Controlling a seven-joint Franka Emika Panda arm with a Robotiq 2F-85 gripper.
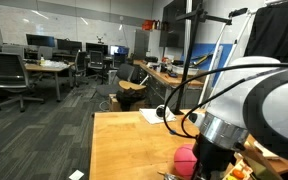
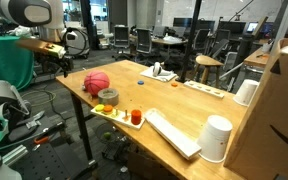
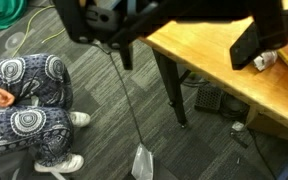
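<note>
My gripper is open in the wrist view, with wide bare space between its dark fingers. Below it are the wooden table's edge and the carpeted floor. In exterior view 2 the arm stands at the far left, its gripper (image 2: 64, 62) beyond the table corner and left of the red ball (image 2: 97, 82). From exterior view 1 the arm's white and black body covers part of the same ball (image 1: 186, 160). A grey roll of tape sits close by the ball.
Nearer the front edge are a red cup (image 2: 136, 117) and small yellow pieces (image 2: 99, 108). A long white box (image 2: 172, 132) and a white cup (image 2: 215, 138) stand to the right. The table's middle (image 1: 124, 140) is clear. A seated person's patterned trousers (image 3: 29, 95) show at left.
</note>
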